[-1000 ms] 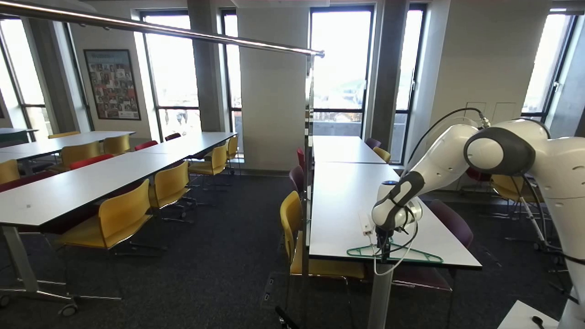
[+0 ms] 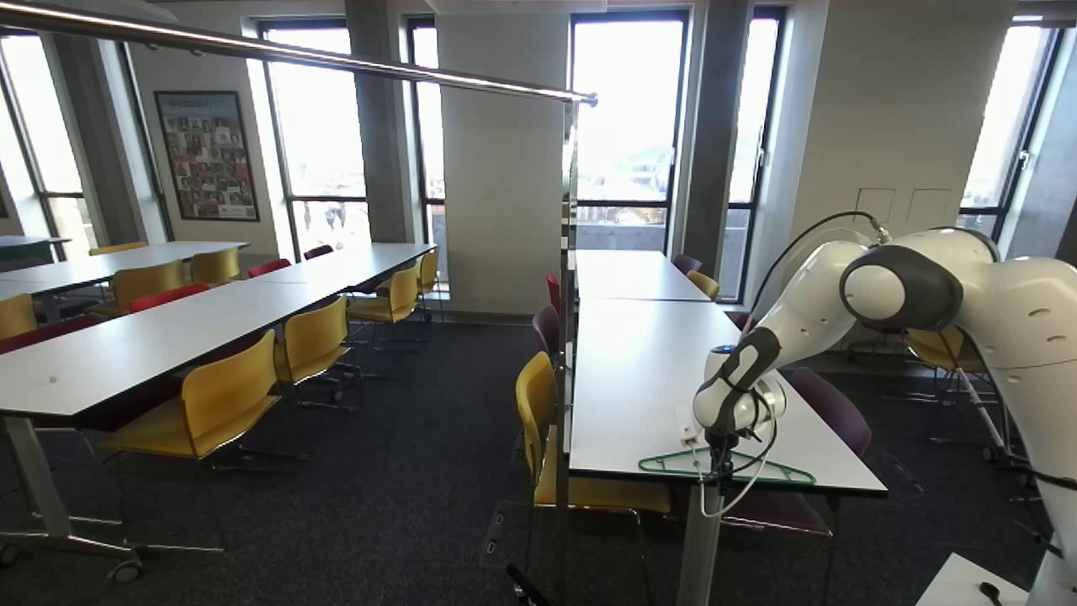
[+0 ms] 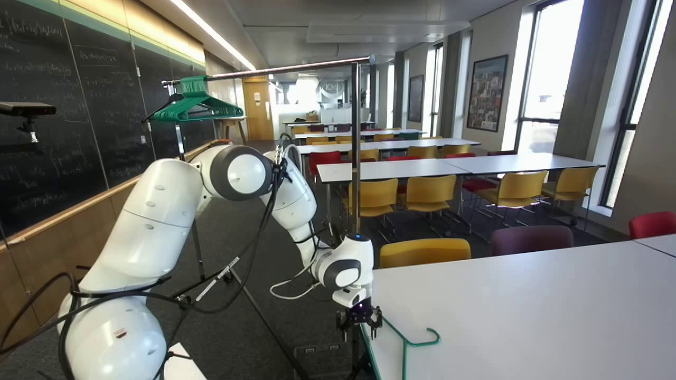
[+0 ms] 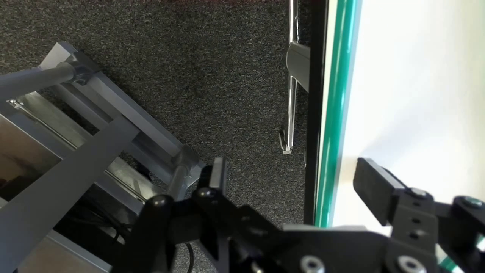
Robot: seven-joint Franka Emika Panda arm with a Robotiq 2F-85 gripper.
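A green hanger (image 2: 798,474) lies flat at the near end of the white table. Its hook (image 3: 433,336) points in over the tabletop, and its long straight bar (image 4: 336,113) runs along the table's edge. Above that edge, my gripper (image 3: 359,334) points down, open and empty. In the wrist view, the bar's line passes between the gripper's (image 4: 295,182) spread fingers: one finger (image 4: 219,175) is over the floor side, the other (image 4: 375,189) over the tabletop. Whether the fingertips reach down to bar height I cannot tell.
A metal clothes rail (image 2: 303,55) stands beside the table, its post (image 3: 356,152) close to the arm. Several green hangers (image 3: 197,108) hang at its far end. Yellow chairs (image 2: 537,409) border the table (image 2: 631,374), whose top is otherwise clear.
My gripper has shifted slightly right and a little lower in exterior view 1. The hanger on the table has stayed in place.
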